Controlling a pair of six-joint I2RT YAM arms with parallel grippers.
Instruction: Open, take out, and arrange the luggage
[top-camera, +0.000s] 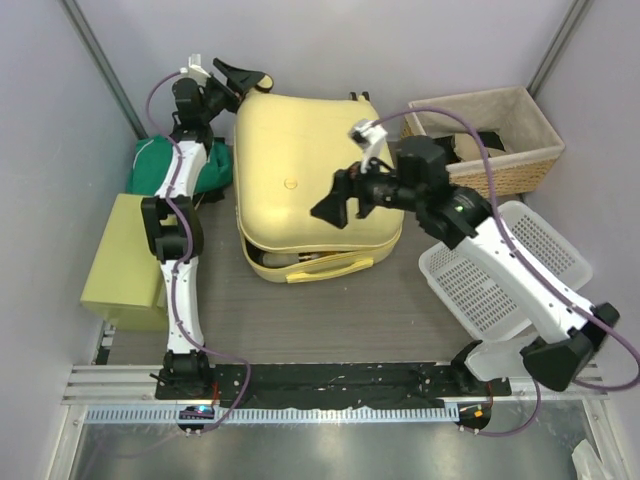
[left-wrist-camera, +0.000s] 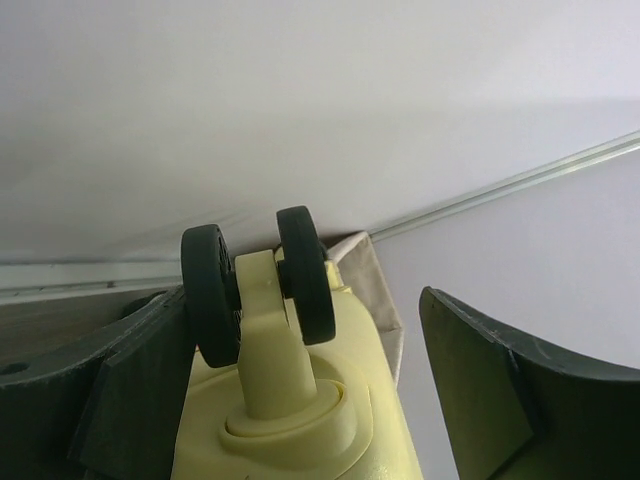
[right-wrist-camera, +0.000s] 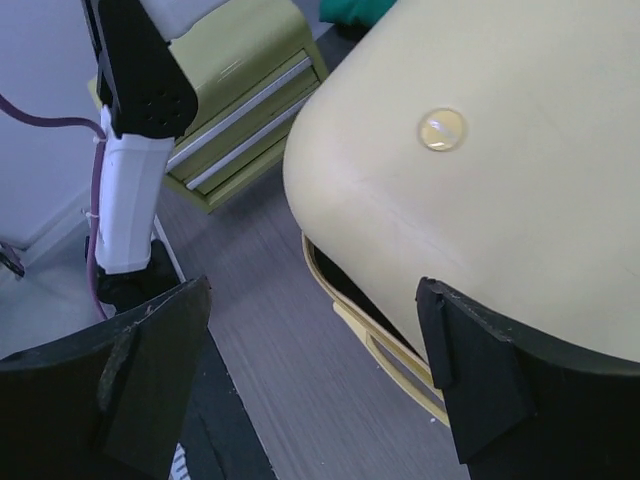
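Observation:
The pale yellow suitcase (top-camera: 315, 170) lies on the grey floor with its lid raised a little at the front. Through that gap the dark inside and some contents (top-camera: 280, 259) show. By its back-left corner is my left gripper (top-camera: 243, 82); its fingers (left-wrist-camera: 510, 395) stand wide apart around a black double wheel (left-wrist-camera: 305, 265), without visibly clamping it. My right gripper (top-camera: 335, 208) is over the lid's right half, blurred from above. Its fingers (right-wrist-camera: 535, 385) are spread, with nothing held between them. The front handle (top-camera: 330, 270) is visible below the lid.
A wicker basket (top-camera: 515, 182) with a light lining and dark items stands back right. A white perforated tray (top-camera: 495, 290) lies at the right, a yellow-green drawer box (top-camera: 125, 265) at the left. Behind that box is a green bag (top-camera: 150, 165). Floor in front is clear.

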